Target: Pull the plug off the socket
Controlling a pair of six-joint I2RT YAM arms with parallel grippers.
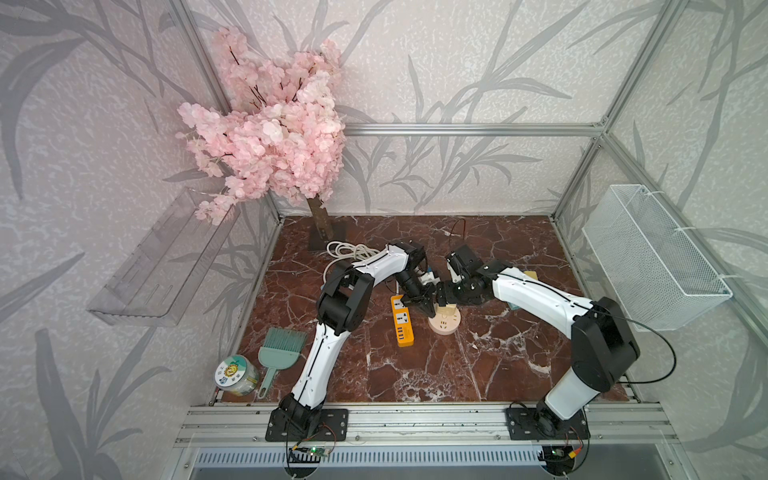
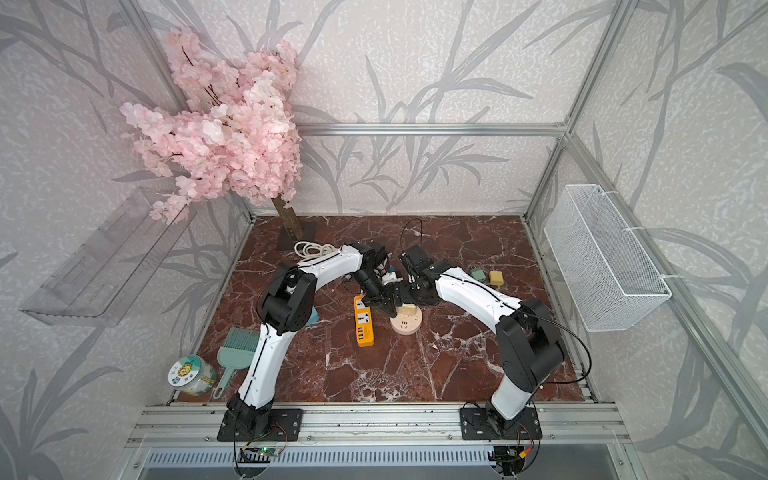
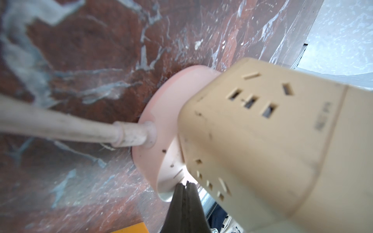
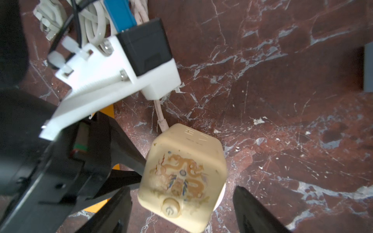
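A beige cube plug (image 3: pixel 256 147) stands on a round pinkish socket base (image 3: pixel 182 85), whose white cord (image 3: pixel 77 127) runs out sideways; it is at table centre. No other plug shows in the cube's visible faces. My left gripper is shut, nothing seen between its fingers, low beside the cube and base. My right gripper is open over the cube's top (image 4: pixel 182 174), one finger on each side; whether they touch it cannot be told.
An orange power strip (image 1: pixel 402 328) lies just left of the base. Coiled white cables (image 1: pixel 348 254), a dustpan (image 1: pixel 280 352) and small blocks (image 2: pixel 496 277) lie around. The two arms are close together at the centre; the front right of the table is clear.
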